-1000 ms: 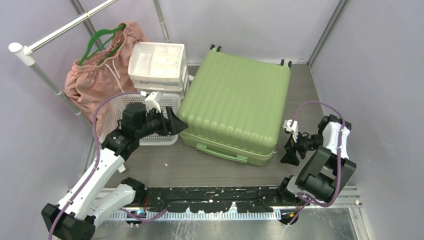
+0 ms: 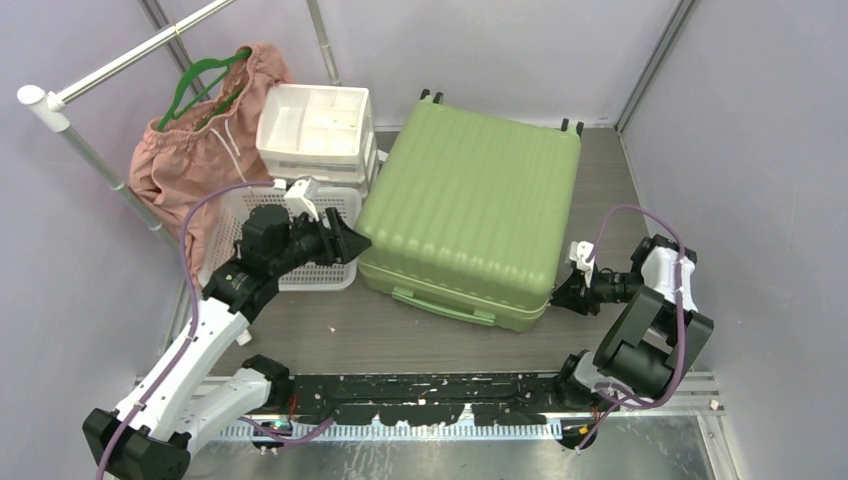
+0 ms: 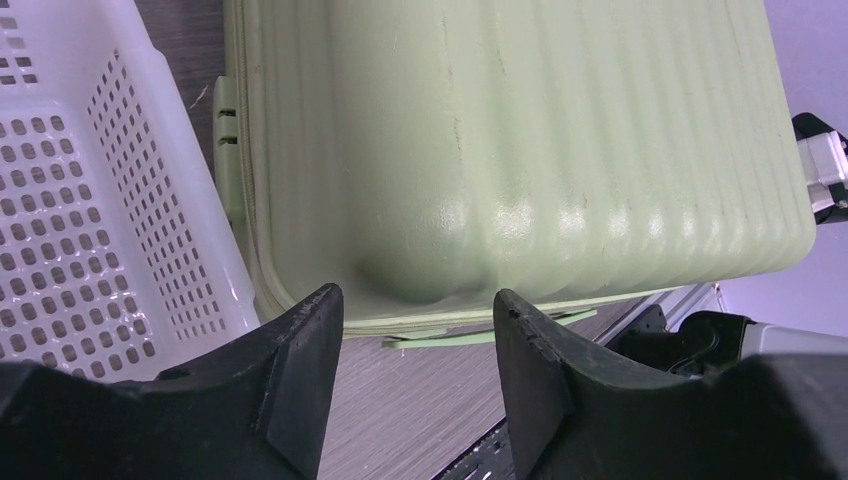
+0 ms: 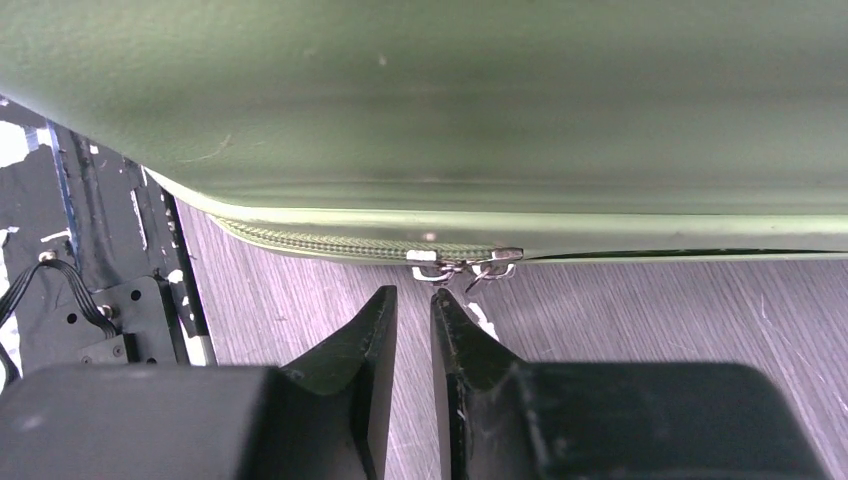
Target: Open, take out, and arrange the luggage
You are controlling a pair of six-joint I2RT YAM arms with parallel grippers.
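A closed green suitcase [image 2: 470,190] lies flat on the floor, its handle [image 2: 440,309] toward the front. My left gripper hangs open over the suitcase's front left corner, nothing between its fingers. My right gripper is low at the suitcase's right side. Its fingertips sit a little apart just below the two metal zipper pulls [image 4: 460,265], with nothing visible between them. In the right wrist view the zipper shows a dark narrow gap to the right of the pulls.
A white perforated basket [image 2: 340,280] is left of the suitcase, with stacked white drawers [image 2: 310,130] behind it. A pink bag [image 2: 160,170] with green hangers hangs on a rail at the left. Bare floor lies in front; walls close in at back and right.
My right gripper has moved up and toward the suitcase's side near the zipper. The left arm has shifted only very slightly. The suitcase has not moved.
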